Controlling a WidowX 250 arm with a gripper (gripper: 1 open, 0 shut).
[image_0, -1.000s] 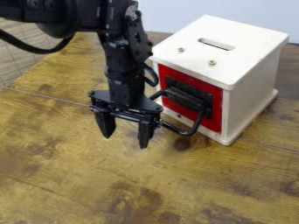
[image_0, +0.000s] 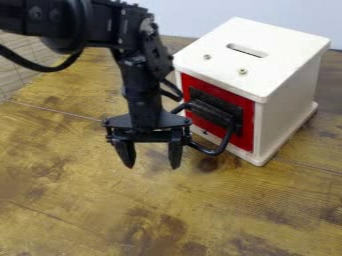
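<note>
The black arm reaches down from the top left to my gripper (image_0: 150, 152), which hangs over the wooden floor with its two fingers apart and nothing between them. Just to its right stands a white box (image_0: 285, 95) with a slot and two small knobs on top. Its front has a red panel (image_0: 243, 138) carrying a black fixture with a large black handle (image_0: 230, 130) that curves out toward my gripper. Where the handle's near end passes behind the gripper, I cannot tell whether they touch.
The wooden surface (image_0: 160, 215) is clear in front and to the left. A tiled strip (image_0: 20, 75) lies at the upper left, and a pale wall is behind the box.
My gripper has shifted very slightly; its fingers look a little lower and farther right than a second ago. The box looks unchanged.
</note>
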